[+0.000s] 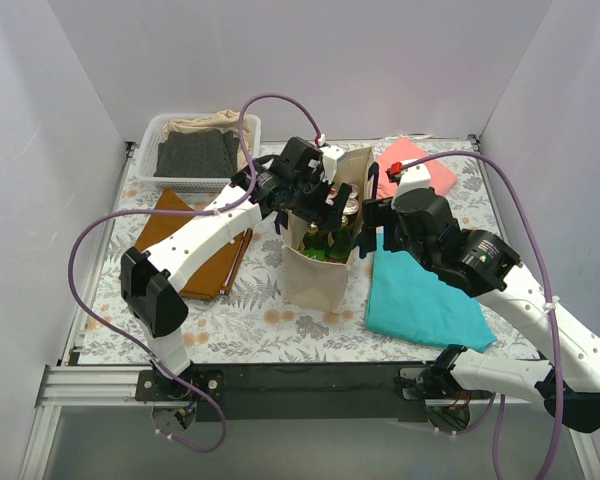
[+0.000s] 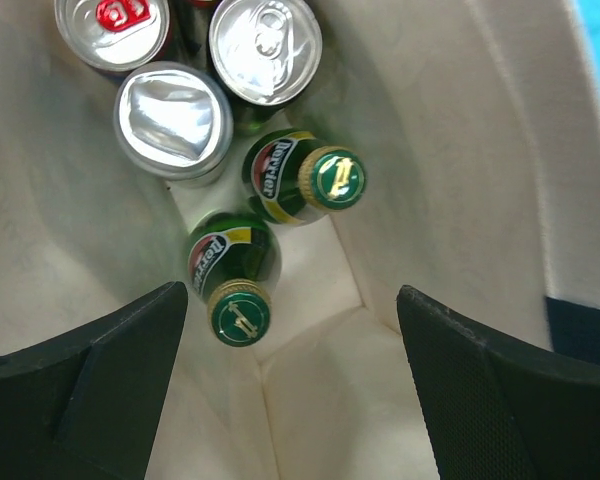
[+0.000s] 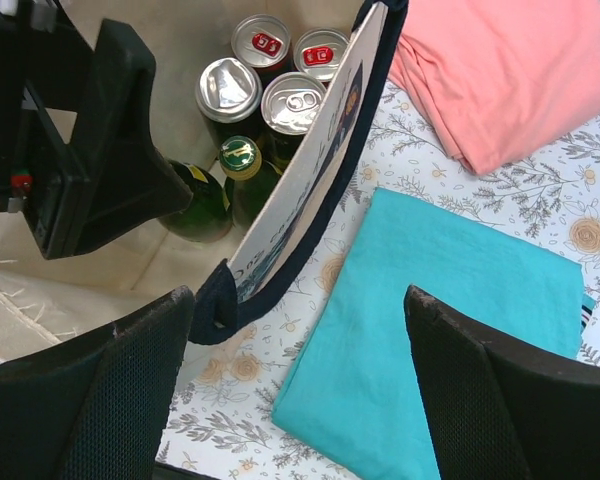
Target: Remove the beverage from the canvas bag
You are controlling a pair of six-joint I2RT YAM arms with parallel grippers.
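The canvas bag [image 1: 317,285] stands open on the table, holding green glass bottles and several cans. In the left wrist view, one green bottle [image 2: 235,265] stands nearer my gripper than the other green bottle [image 2: 300,175]. Silver-topped cans [image 2: 175,120] sit behind them. My left gripper is open above the bag's mouth, nothing between its fingers. At the bag's right side, my right gripper has its fingers apart. The bag's navy-edged right rim [image 3: 315,230] runs up from beside its left finger [image 3: 130,375]; whether it touches cannot be told.
A teal cloth [image 1: 420,295] and a pink cloth [image 1: 420,165] lie right of the bag. A folded brown cloth lies to its left. A white basket [image 1: 202,185] with cloths stands at the back left. Bare patterned table shows in front of the bag.
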